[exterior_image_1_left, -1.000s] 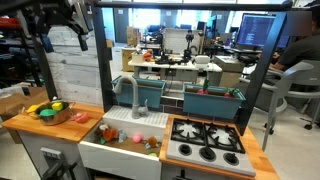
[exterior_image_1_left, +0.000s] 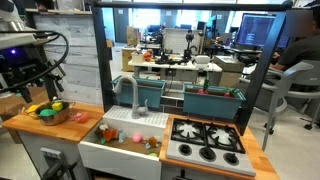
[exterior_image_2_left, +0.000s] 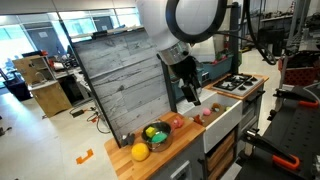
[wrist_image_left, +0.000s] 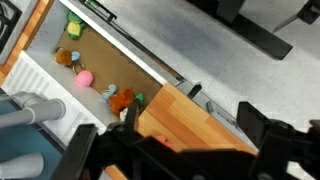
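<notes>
My gripper (exterior_image_2_left: 190, 92) hangs in the air near the left edge of the white sink, where it meets the wooden counter (exterior_image_1_left: 92, 117), above and apart from the things there. In the wrist view its two dark fingers (wrist_image_left: 272, 140) stand wide apart, so the gripper is open with nothing held. A metal bowl (exterior_image_2_left: 158, 139) with colourful pieces in it sits on the counter, and a yellow-orange ball (exterior_image_2_left: 140, 152) lies beside it. The white sink (exterior_image_1_left: 102, 158) holds several small toys, among them a pink one (wrist_image_left: 85, 78) and an orange-red one (wrist_image_left: 121, 101).
A grey faucet (exterior_image_1_left: 135, 95) rises behind the sink. To the right is a stove (exterior_image_1_left: 207, 142) with black grates. Two teal baskets (exterior_image_1_left: 212, 104) hang along the back, and a dark post (exterior_image_1_left: 104, 60) stands behind the counter's left part.
My arm has come down and moved left in exterior view 1, with the gripper now lower. The bowl, the toys and the counter things look unmoved.
</notes>
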